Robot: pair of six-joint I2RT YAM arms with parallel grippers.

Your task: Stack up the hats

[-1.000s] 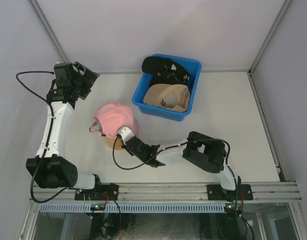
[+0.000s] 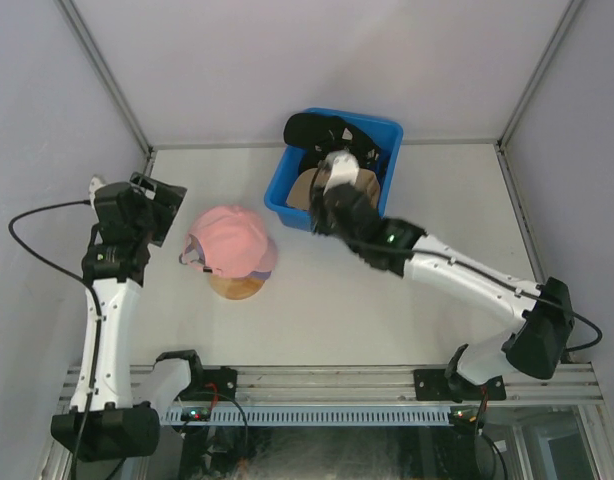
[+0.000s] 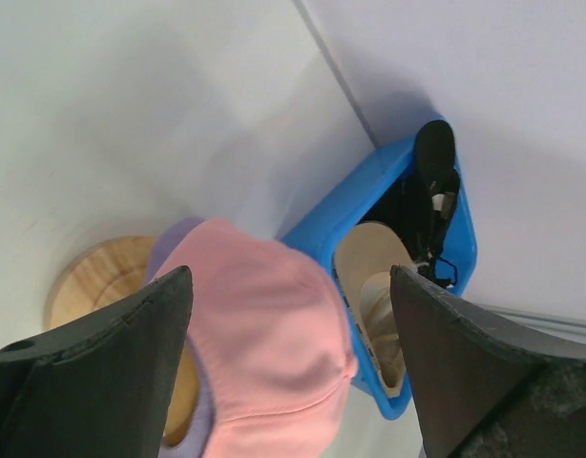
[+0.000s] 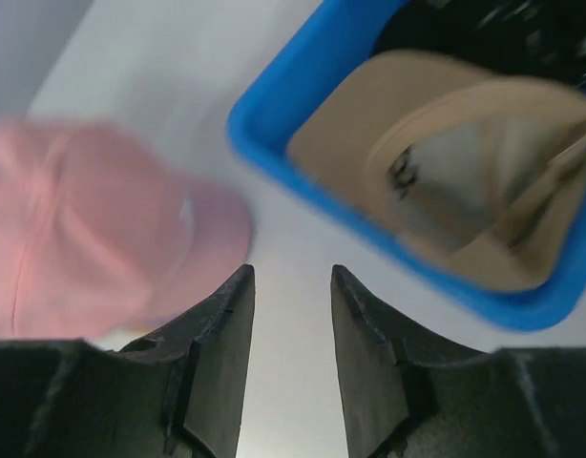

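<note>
A pink cap (image 2: 227, 241) sits on a round wooden stand (image 2: 236, 287) left of centre, its brim side showing purple. Inside the blue bin (image 2: 392, 135) lie a tan cap (image 4: 374, 110) and, behind it, a black cap (image 2: 314, 129). My right gripper (image 2: 332, 172), blurred, hovers over the bin's front part and hides some of the tan cap; in its wrist view the fingers (image 4: 221, 353) stand apart with nothing between them. At the far left my left gripper is raised beside the pink cap, its fingers wide apart and empty.
The white tabletop (image 2: 452, 190) is bare to the right of the bin and in the front middle. White walls close off the back and both sides. A metal rail (image 2: 317, 380) runs along the front edge.
The right arm has swung from beside the pink cap and its stand, back and to the right, over the bin. The left arm has shifted slightly left and forward. The caps keep their places.
</note>
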